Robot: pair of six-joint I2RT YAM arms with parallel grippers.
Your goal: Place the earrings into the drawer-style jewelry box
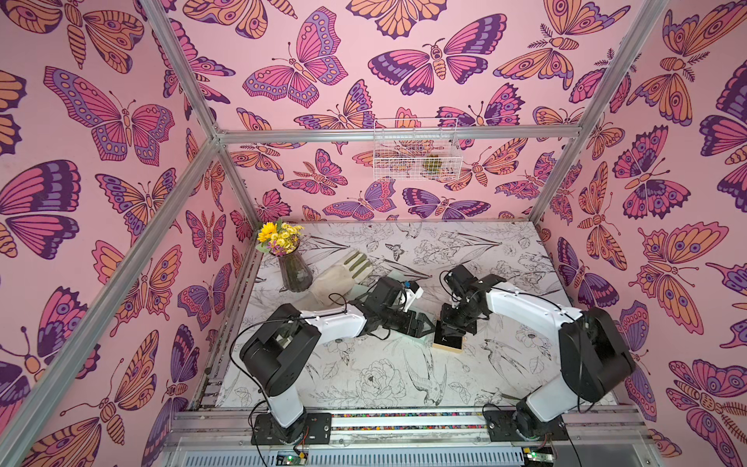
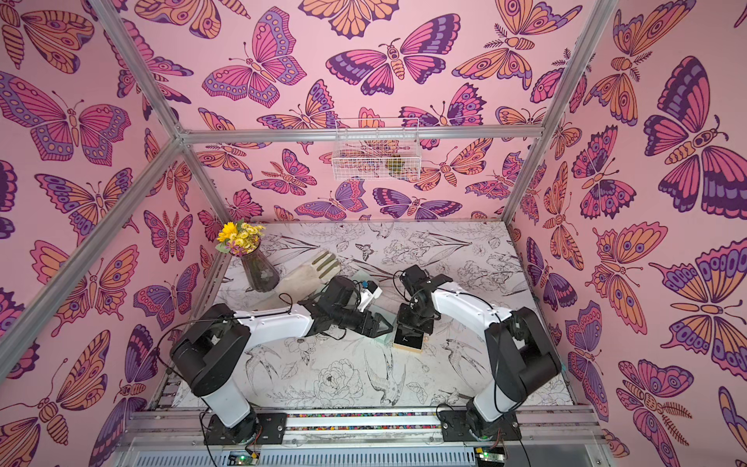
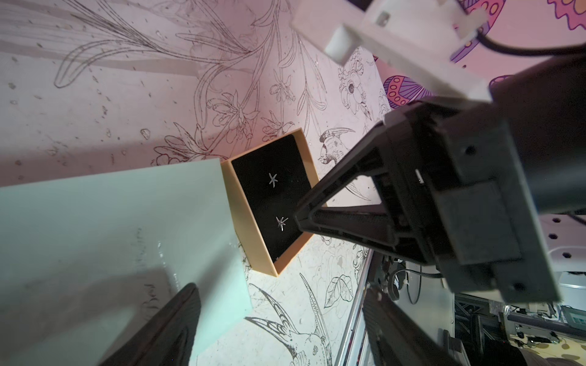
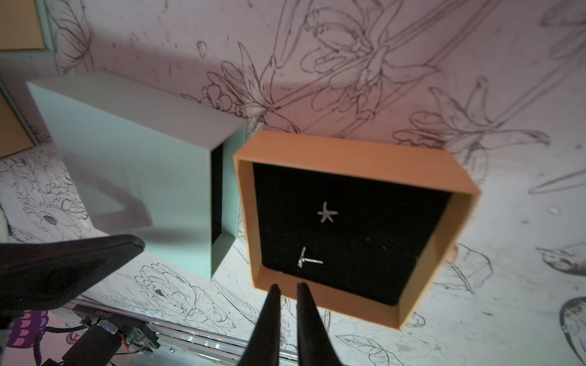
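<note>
The pulled-out tan drawer (image 4: 436, 256) with black lining sits beside its mint-green box (image 4: 140, 164). Two small silver earrings lie on the lining: a star-shaped one (image 4: 327, 213), and another (image 4: 303, 258) nearer the front wall, tipped so its post shows. Both also appear in the left wrist view. My right gripper is shut above the drawer's front edge, nothing showing between its fingers. Over the box end, my left gripper is open with nothing between its fingers; one of its fingers (image 4: 67, 268) shows in the right wrist view.
A beige striped mitt-like cloth (image 1: 338, 281) and a vase of flowers (image 1: 294, 271) stand at the left. Part of a tan tray with a mint edge (image 4: 18, 27) shows beyond the box. The table's right side and front are mostly clear.
</note>
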